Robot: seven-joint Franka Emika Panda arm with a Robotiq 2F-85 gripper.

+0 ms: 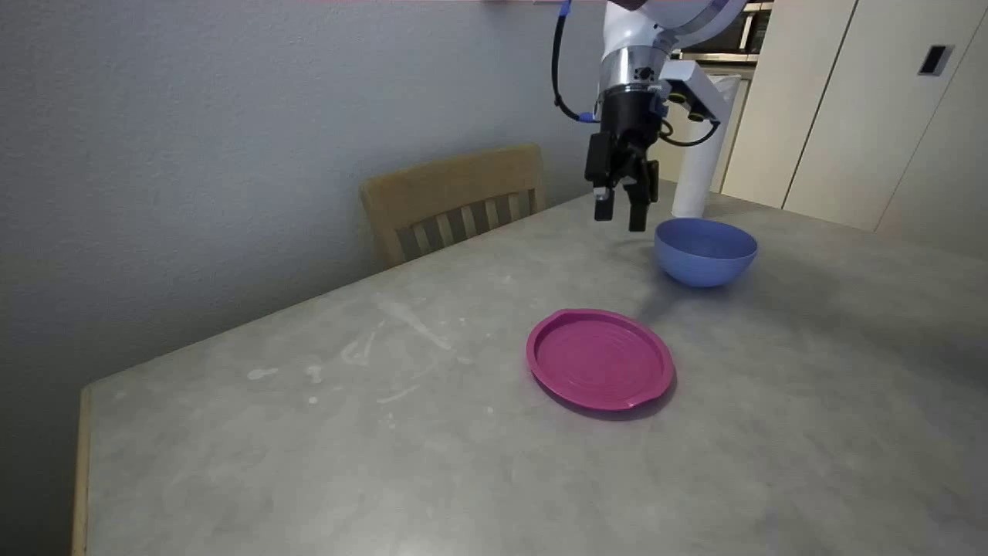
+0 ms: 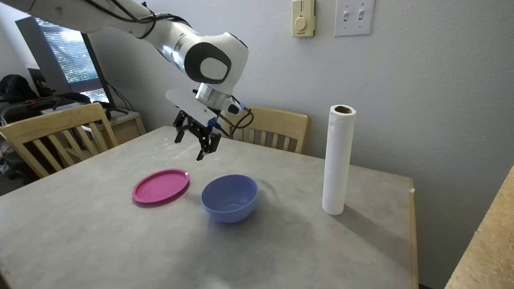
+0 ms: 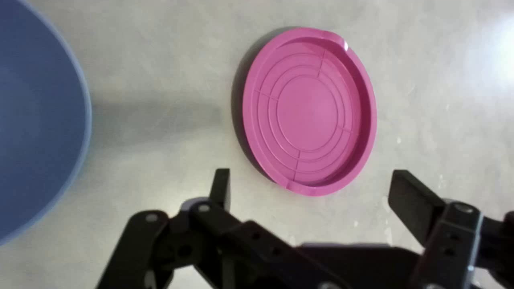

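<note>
A pink plate-like lid with a raised rim lies flat on the table, and the wrist view shows rings moulded into the lid. Beside it stands a blue bowl, upright; its inside looks empty in the second exterior view, where the bowl is nearest the camera. My gripper hangs above the table on the wall side of both. Its black fingers are wide apart in the wrist view, and the gripper is open with nothing between them.
An upright white paper roll stands near the table's right end in the second exterior view. A wooden chair sits against the table's edge by the wall, and another at the table's left end in the second exterior view. Much of the table is bare.
</note>
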